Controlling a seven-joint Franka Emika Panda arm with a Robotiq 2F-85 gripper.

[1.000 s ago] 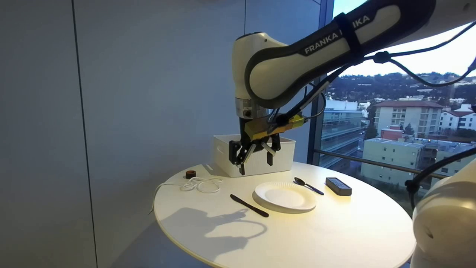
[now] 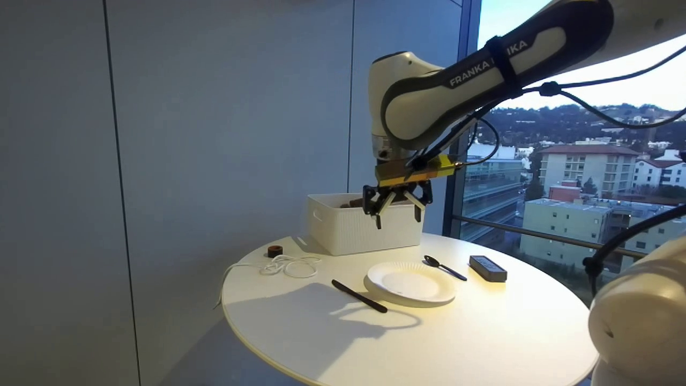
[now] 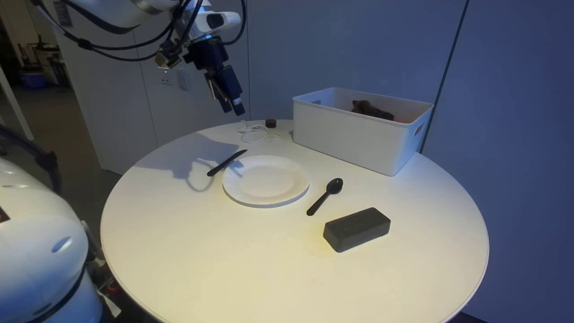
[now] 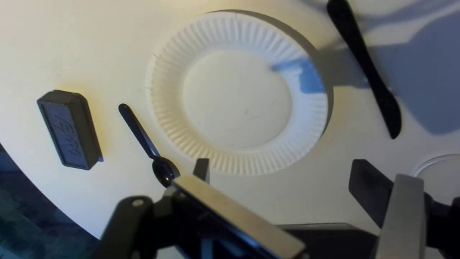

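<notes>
My gripper (image 2: 396, 222) hangs in the air above the table, its fingers spread apart with nothing between them. Below it lies a white paper plate (image 4: 237, 99). A black plastic knife (image 3: 227, 163) rests on one side of the plate, and a black spoon (image 3: 326, 194) on the other. Beyond the spoon sits a dark grey block-like eraser (image 4: 69, 128). In the wrist view the spoon's bowl is close to one finger in the picture, though the gripper is well above the table.
A white bin (image 3: 350, 137) with a brown item (image 3: 371, 110) inside stands at the table's back edge. Near it are a white cable (image 2: 297, 266) and a small dark roll (image 2: 274, 251). The table's front is bare.
My arm has moved right and somewhat up in the first exterior view, its shadow shifting along the table. The gripper remains open, and the things on the table have stayed in place.
</notes>
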